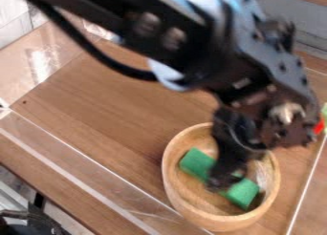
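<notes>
A light wooden bowl (182, 186) sits on the wooden table, with a green block (198, 164) lying inside it. The dark gripper (246, 167) reaches down from above over the bowl's inside, covering part of the block. The arm and gripper are blurred, and whether the fingers hold the block or how far apart they stand is not clear.
The table (90, 115) is bare to the left of the bowl, with clear strips along its front edge. A small red and green object (319, 122) is partly visible at the right edge.
</notes>
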